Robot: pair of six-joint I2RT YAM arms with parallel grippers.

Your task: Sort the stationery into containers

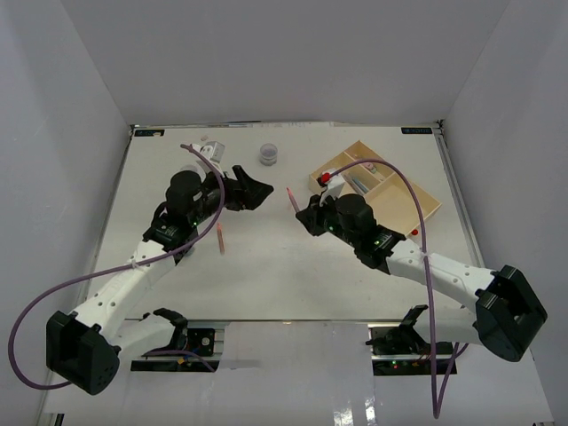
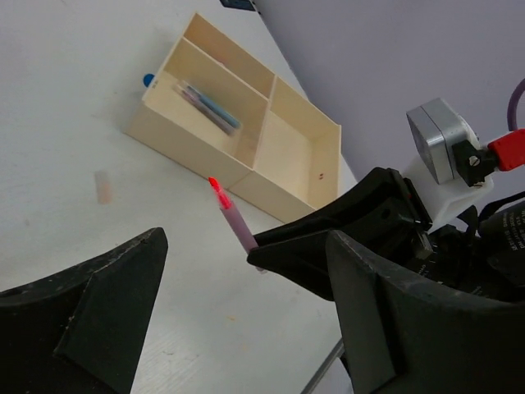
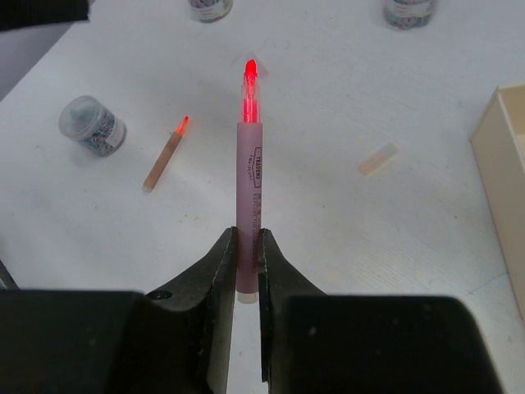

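A pink pen with a red tip [image 3: 249, 176] is pinched between the fingertips of my right gripper, which is shut on it above the table. In the left wrist view the same pen [image 2: 235, 220] sticks out from the right gripper's black fingers [image 2: 320, 246]. My left gripper [image 1: 257, 193] stands open and empty, to the left of the pen. On the table lies an orange-brown pen [image 3: 166, 154]. The divided wooden box [image 1: 417, 197] is at the right, with several pens [image 2: 209, 109] in one compartment.
Clear jars of small items stand about, one at the back [image 1: 268, 154] and one near the orange-brown pen [image 3: 93, 125]. A small pale eraser-like strip [image 3: 378, 159] lies on the table. The middle front of the table [image 1: 275, 275] is bare.
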